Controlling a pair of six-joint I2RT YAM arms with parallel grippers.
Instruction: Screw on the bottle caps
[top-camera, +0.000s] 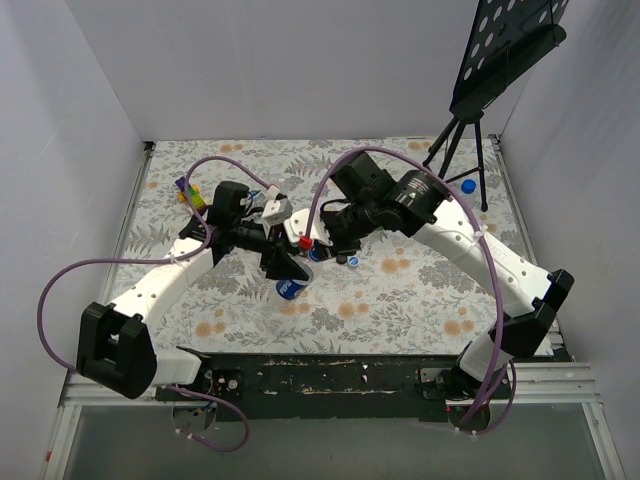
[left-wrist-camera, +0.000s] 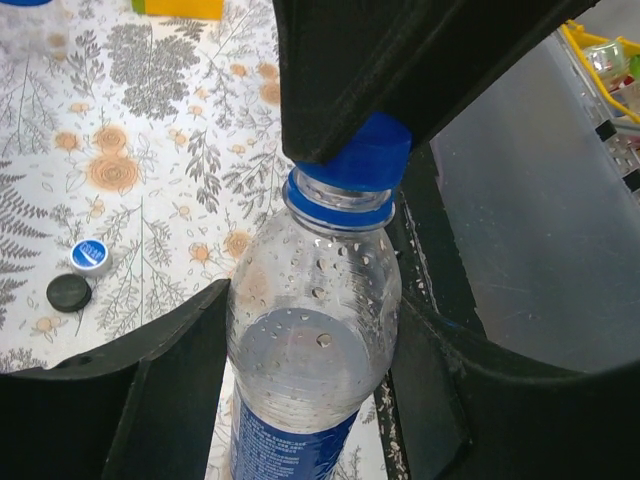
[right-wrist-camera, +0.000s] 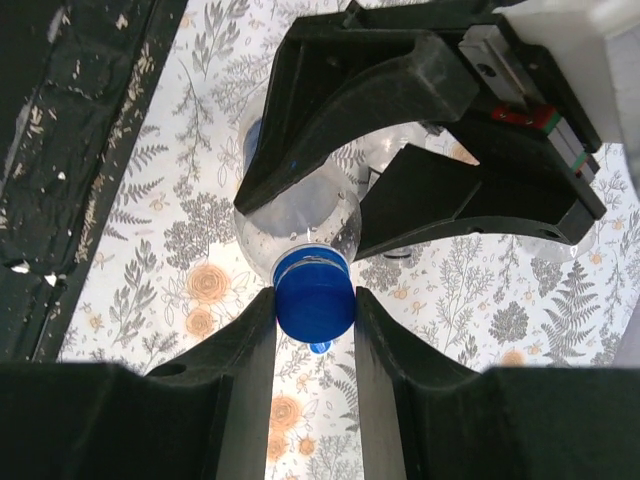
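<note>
A clear plastic bottle with a blue label (left-wrist-camera: 290, 445) is clamped round its body by my left gripper (top-camera: 296, 272), which is shut on it. On the bottle's mouth sits a blue cap, over a blue ring on the neck in the left wrist view. My right gripper is shut on this cap, its fingertips touching opposite sides. In the top view both grippers meet over the middle of the table, and the arms partly hide the bottle (top-camera: 292, 288).
A white-and-blue cap (left-wrist-camera: 90, 256) and a black cap (left-wrist-camera: 69, 293) lie loose on the flowered tablecloth. Colourful blocks (top-camera: 194, 195) stand at the back left, and a black stand (top-camera: 470, 150) at the back right. The front right of the table is clear.
</note>
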